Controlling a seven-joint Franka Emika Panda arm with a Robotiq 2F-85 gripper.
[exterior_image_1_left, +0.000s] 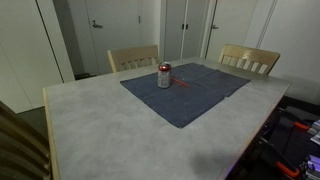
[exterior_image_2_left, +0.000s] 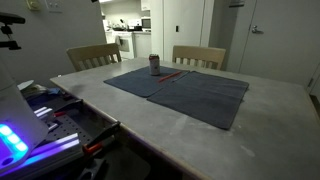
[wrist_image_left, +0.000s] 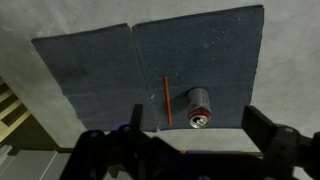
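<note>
A can with a red top stands upright on a dark cloth, seen from above in the wrist view. Beside it lies a thin red stick-like object, perhaps a pen. Both exterior views also show the can toward the far part of the cloth. My gripper is open high above the table, its dark fingers spread wide at the bottom of the wrist view. Nothing is between them, and the can is well below.
A second dark cloth piece lies alongside the first. Much of the pale tabletop is bare. Wooden chairs stand around the edges. The white arm rises at the table's side.
</note>
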